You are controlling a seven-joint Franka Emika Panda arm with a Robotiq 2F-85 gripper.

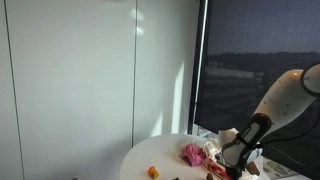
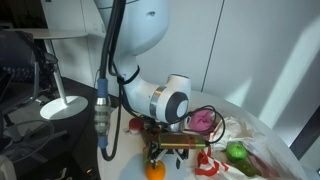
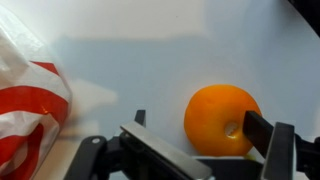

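An orange fruit lies on the white table in the wrist view. My gripper is open, its fingers spread apart at the lower edge of that view. The orange shows beyond the gap, nearer the right finger, and nothing is held. In exterior view 2 the orange sits at the front, just below the gripper. Whether the fingers touch it cannot be told. From exterior view 1 the fingertips are hard to make out behind the arm and clutter.
Beside the gripper lies a red-and-white bag. A pink item, a green item and crumpled white plastic crowd the table farther right. Another orange-coloured object lies toward the left in exterior view 1, with bare table around it.
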